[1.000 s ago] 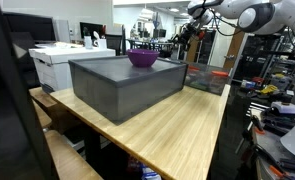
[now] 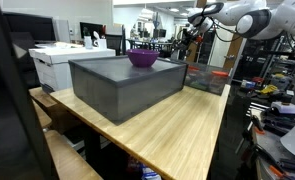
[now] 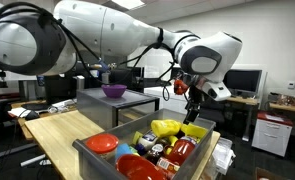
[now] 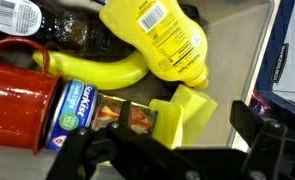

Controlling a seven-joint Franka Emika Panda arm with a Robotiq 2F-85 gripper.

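My gripper hangs over the grey bin (image 3: 100, 170), its fingers wide apart and nothing held between them. Below it in the wrist view lie a yellow block-like item (image 4: 193, 108) and a yellow mustard bottle (image 4: 159, 38). To the left are a banana (image 4: 105, 71), a red mug (image 4: 19, 108), a blue can (image 4: 71, 113) and a dark bottle (image 4: 75, 30). A small picture box (image 4: 109, 108) is partly covered by one finger. In the second exterior view, the gripper (image 3: 194, 105) is above the bin's far right part.
A purple bowl (image 2: 142, 58) rests on a long grey box (image 2: 127, 92) on the wooden table (image 2: 162, 135). The table's front part is bare. The bin's walls stand close around the crowded items.
The far end of the arm has come down slightly. The bowl and the grey box have stayed in place.
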